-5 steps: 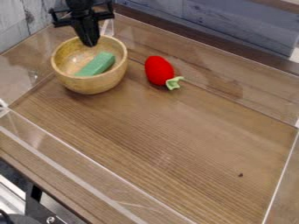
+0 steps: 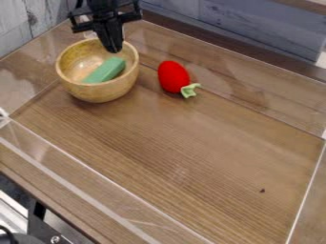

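A yellow bowl (image 2: 80, 87) sits at the upper left of the camera view, holding a green oblong piece (image 2: 103, 72). A red strawberry-like object (image 2: 171, 76) with a pale green top lies to the right of the bowl, apart from it. My gripper (image 2: 109, 25) is at the top, above and behind the bowl, dark and partly out of frame; whether its fingers are open or shut is hard to tell.
The wooden table (image 2: 204, 172) is bare across its middle, front and right. A pale edge runs along the back left.
My gripper was slightly left a second ago and has since shifted right along the back of the bowl. The bowl and objects look nearly unchanged.
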